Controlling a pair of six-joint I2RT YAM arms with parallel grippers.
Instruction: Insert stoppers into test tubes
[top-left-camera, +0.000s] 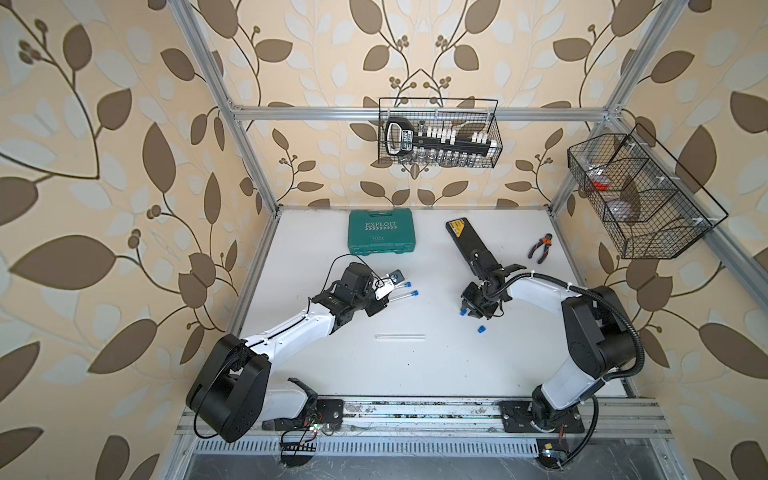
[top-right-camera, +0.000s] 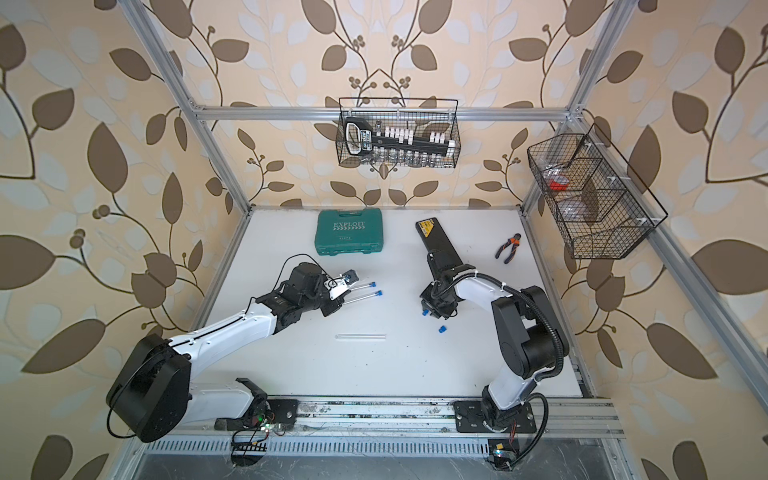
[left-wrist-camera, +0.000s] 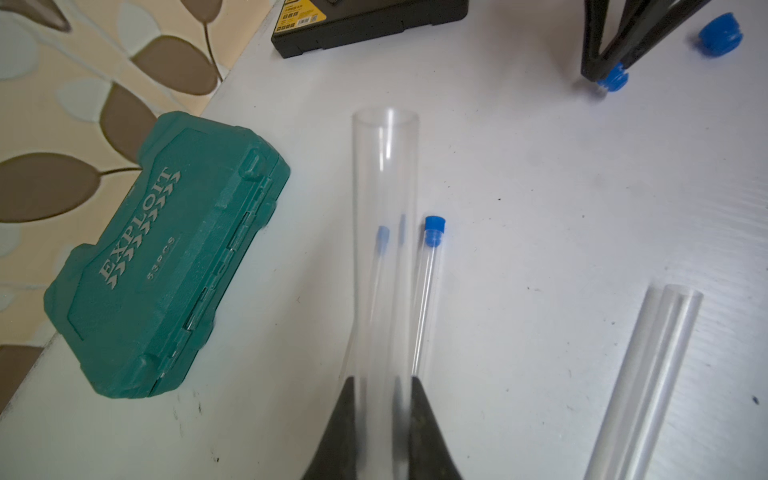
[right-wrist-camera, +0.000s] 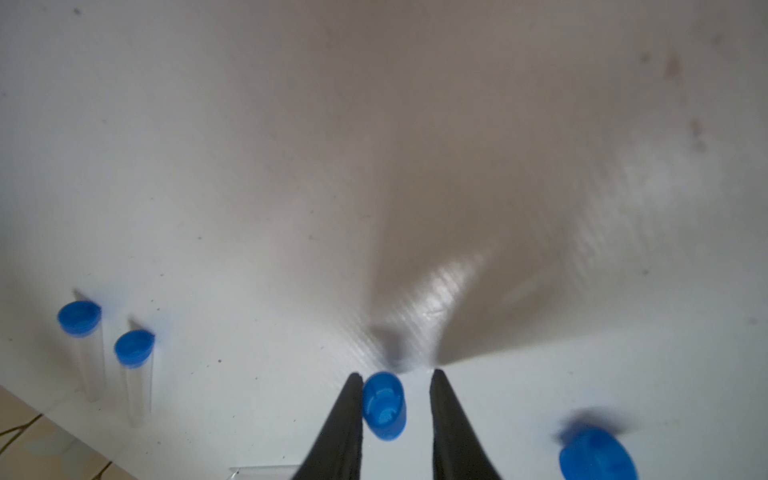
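Observation:
My left gripper is shut on a clear, empty test tube (left-wrist-camera: 384, 172), its open end pointing away from the wrist. In the right wrist view, a blue stopper (right-wrist-camera: 385, 405) lies between the fingers of my right gripper. It sits against or close to the left finger, with a gap to the right one, so the fingers stand open. A second loose blue stopper (right-wrist-camera: 596, 456) lies to the right. Two tubes with blue stoppers (top-left-camera: 415, 293) lie beyond the left gripper. Clear unstoppered tubes (left-wrist-camera: 656, 360) lie side by side nearer the front.
A green case (top-left-camera: 381, 232) stands at the back left, and a black case (top-left-camera: 468, 238) lies behind the right gripper. Pliers (top-left-camera: 541, 248) rest at the back right. Open table separates the two grippers, and the front is mostly clear.

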